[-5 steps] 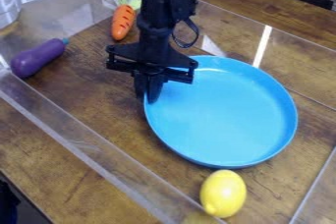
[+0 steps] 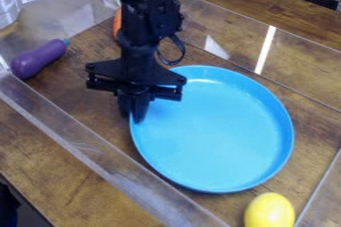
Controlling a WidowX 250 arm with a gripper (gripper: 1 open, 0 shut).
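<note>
My black gripper (image 2: 134,94) is down at the left rim of a large blue plate (image 2: 213,131), its lower end touching or just over that edge. Its fingertips are dark and partly hidden, so whether anything thin is between them does not show.
A purple eggplant (image 2: 36,60) lies at the far left. An orange carrot (image 2: 118,21) is mostly behind the arm. A yellow lemon (image 2: 269,211) sits at the bottom right. Clear tray walls border the wooden surface.
The gripper has moved left and toward the front. The plate has shifted the same way, and the lemon now lies farther right than a second ago.
</note>
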